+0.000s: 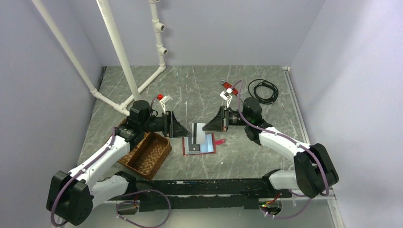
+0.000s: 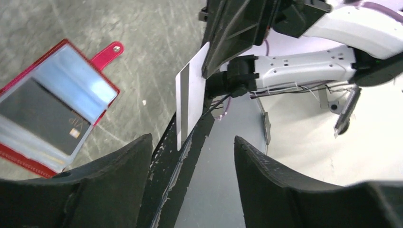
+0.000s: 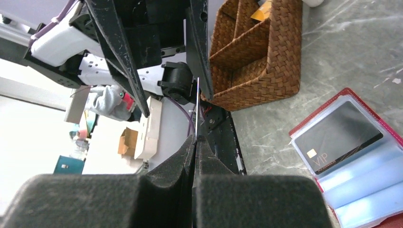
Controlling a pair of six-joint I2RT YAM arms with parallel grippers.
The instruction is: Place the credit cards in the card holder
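A white card with a dark stripe is pinched by my right gripper, which is shut on its edge. In the top view this card hangs above the open red card holder. My left gripper is open, facing the card's free end from the left; the right wrist view shows the card edge-on near one of the left fingers. A dark card marked VIP lies in one side of the holder; the clear sleeves of the other side look empty.
A woven basket with compartments stands left of the holder, partly under my left arm, with yellow things in it. A red-handled wrench and a coiled black cable lie at the back right. Bare table surrounds the holder.
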